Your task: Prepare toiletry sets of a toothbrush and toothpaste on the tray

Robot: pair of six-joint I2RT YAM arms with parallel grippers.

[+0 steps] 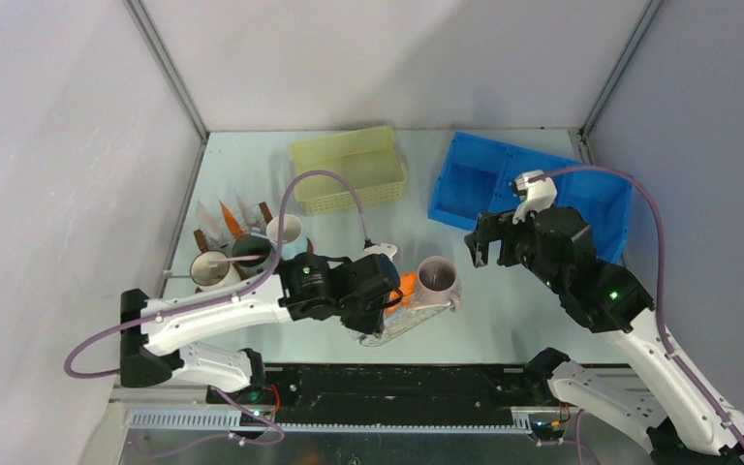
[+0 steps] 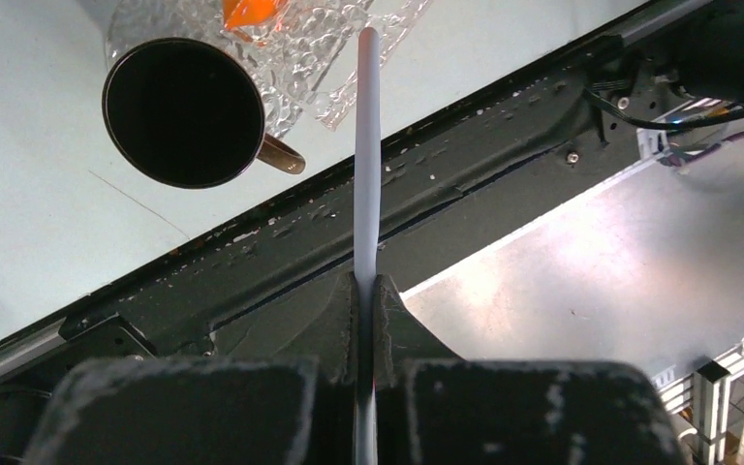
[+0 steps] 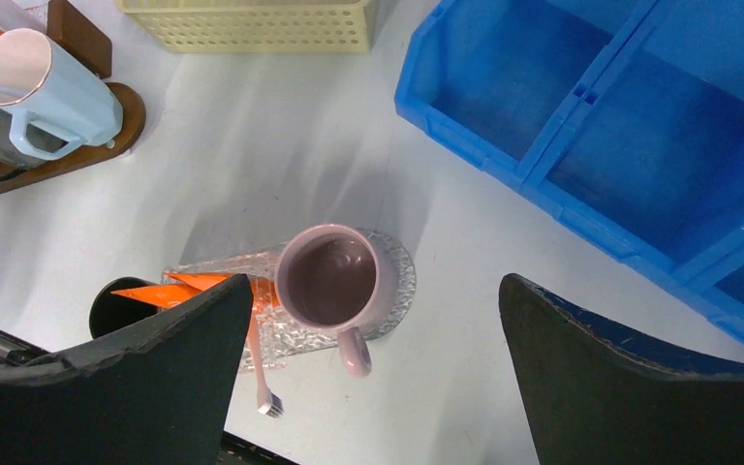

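Thin and pale lavender, a toothbrush (image 2: pixel 367 155) stands upright in the left wrist view, with my left gripper shut on it. The dark mug (image 2: pixel 182 111) lies to the left of that brush and is hidden by the left arm in the top view. My right gripper (image 1: pixel 490 256) hangs open and empty between the tray and the blue bin. On the clear textured tray (image 3: pixel 402 281) a pink mug (image 3: pixel 378 291) stands at the right end. Orange toothpaste (image 3: pixel 263 291) and a pink toothbrush (image 3: pixel 254 344) lie beside it, the brush head over the tray's edge.
A blue divided bin (image 1: pixel 465 179) is at the back right, and a yellow basket (image 1: pixel 349 155) at the back. On the left, a wooden rack (image 3: pixel 131 116) carries cups, including a light blue mug (image 3: pixel 87 107). Open table lies right of the tray.
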